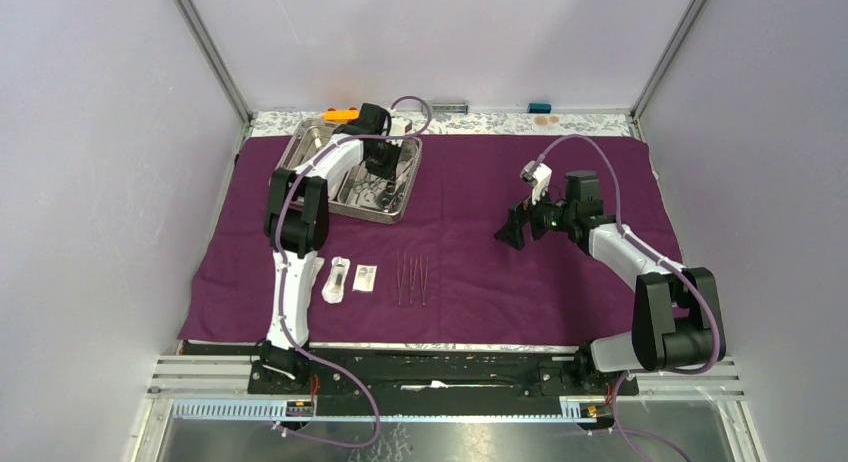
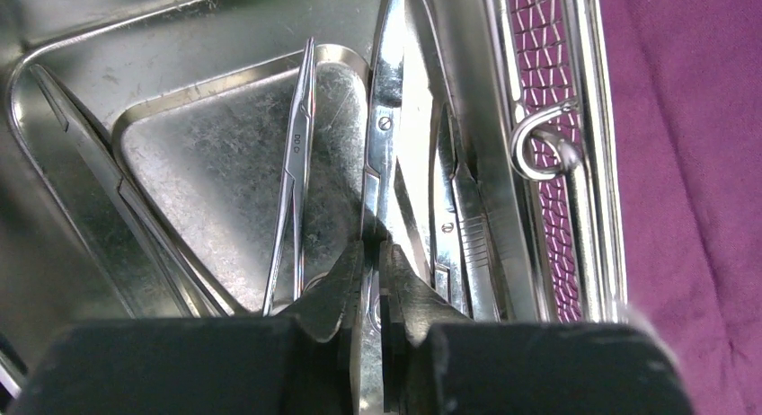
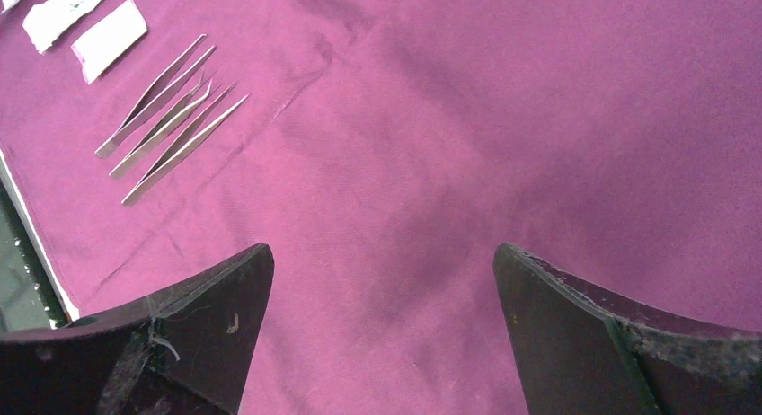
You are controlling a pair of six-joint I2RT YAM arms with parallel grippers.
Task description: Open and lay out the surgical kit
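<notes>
Inside the metal tray (image 1: 345, 208), at the back left of the cloth, is my left gripper. Its fingertips are close together with a narrow gap, and the shank of a long scissor-like instrument (image 2: 385, 123) runs between them. Whether they grip it cannot be told. To its left in the left wrist view lie a slim hinged instrument (image 2: 295, 154) and another long one (image 2: 108, 172); to its right are scissors (image 2: 445, 222) and a ridged metal tool (image 2: 476, 235). My right gripper stands open over bare cloth, holding nothing.
Laid out near the cloth's front edge are several tweezers (image 3: 171, 119), a white packet (image 1: 364, 278) and a longer sealed pack (image 1: 336, 281). An orange object (image 1: 340, 115) sits behind the tray. The cloth's middle and right (image 1: 470, 292) are mostly clear.
</notes>
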